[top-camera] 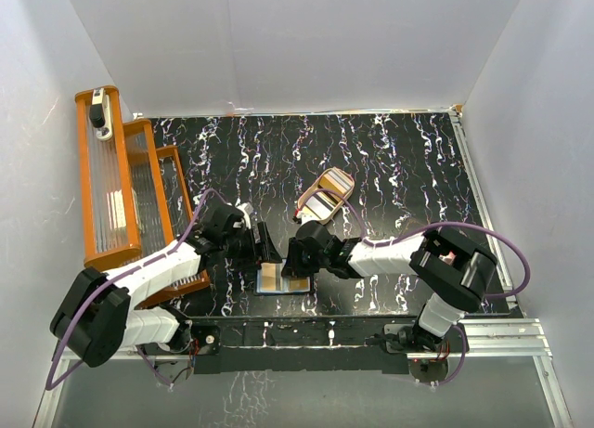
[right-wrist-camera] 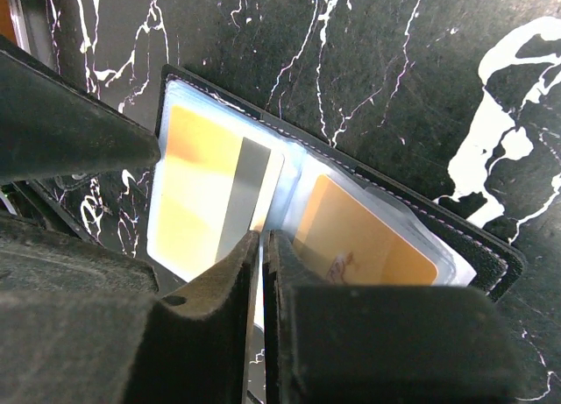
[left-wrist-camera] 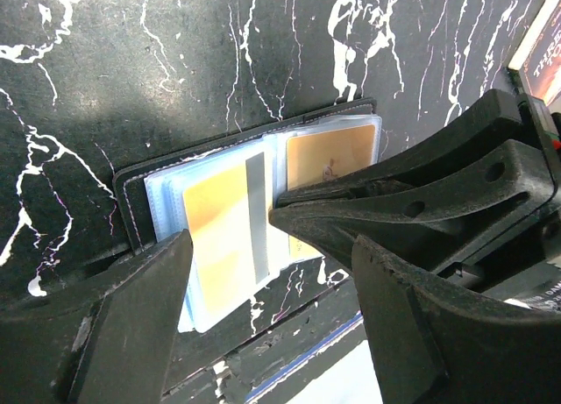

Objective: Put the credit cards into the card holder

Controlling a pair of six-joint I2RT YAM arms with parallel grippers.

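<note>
The open card holder has a dark cover and clear sleeves, and lies on the table under both grippers. In its left half is an orange-and-white card with a dark stripe; a tan card sits in the right half. My right gripper is shut at the striped card's inner edge, a thin pale strip showing between its fingertips; the sleeve there is hard to separate from the card. Above the card's outer side my left gripper stands open, nothing between its fingers.
A tan tray with several cards lies behind the holder. Orange-framed shelving lines the left side. The right and back of the dark table are clear.
</note>
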